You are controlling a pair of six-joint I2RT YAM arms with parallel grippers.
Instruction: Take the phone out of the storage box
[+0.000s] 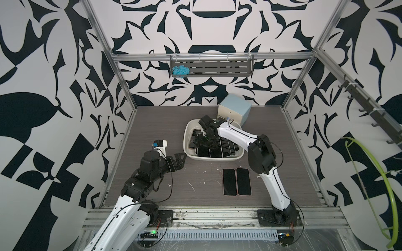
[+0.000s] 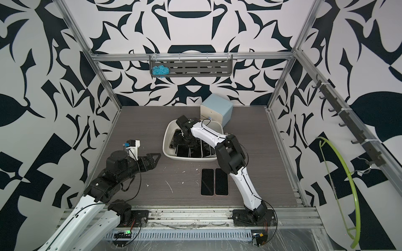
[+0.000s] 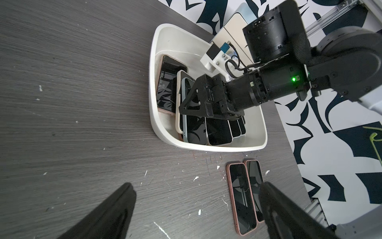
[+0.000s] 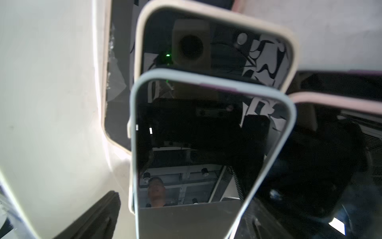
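The white storage box holds several phones leaning and overlapping in a row. Above them is my right gripper, open, its fingers reaching in over the box. In the right wrist view, a phone with a light blue frame lies between and ahead of the open fingers, overlapping a cream-framed phone. Whether the fingers touch the blue-framed phone, I cannot tell. My left gripper stands open and empty, over the table beside the box's near left corner. Side by side in front of the box lie two pink-framed phones.
A light blue and cream box stands behind the storage box at its right. Overhead on the back rail hangs a grey rack with a blue bundle. Table at left is clear.
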